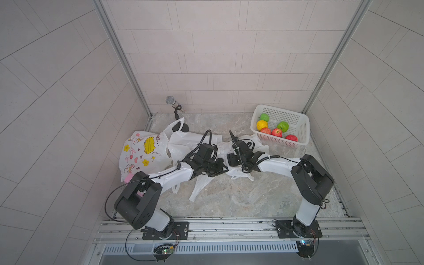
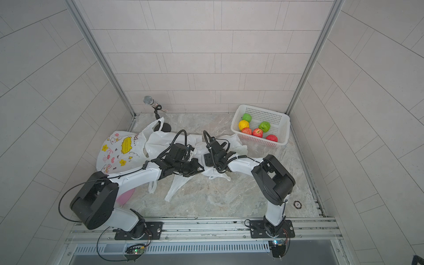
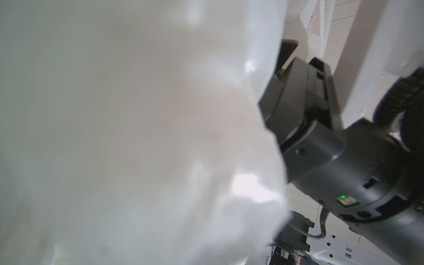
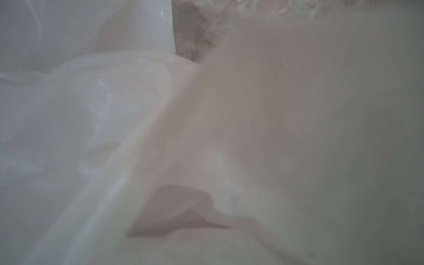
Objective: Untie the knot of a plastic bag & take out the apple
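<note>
A crumpled white plastic bag spreads over the middle of the table, partly under both arms. My left gripper is low over its centre and looks shut; whether thin plastic is pinched there is hidden. Just to its right, close by, is my right gripper, pushed into the white plastic, its fingertips covered. White film fills most of the right wrist view, and plastic also blocks much of the left wrist view. No knot can be made out, and no apple shows in this bag.
A white basket at the back right holds several apples and a yellow fruit. On the left lies a printed bag, with a microphone on a stand behind it. The front right of the table is clear.
</note>
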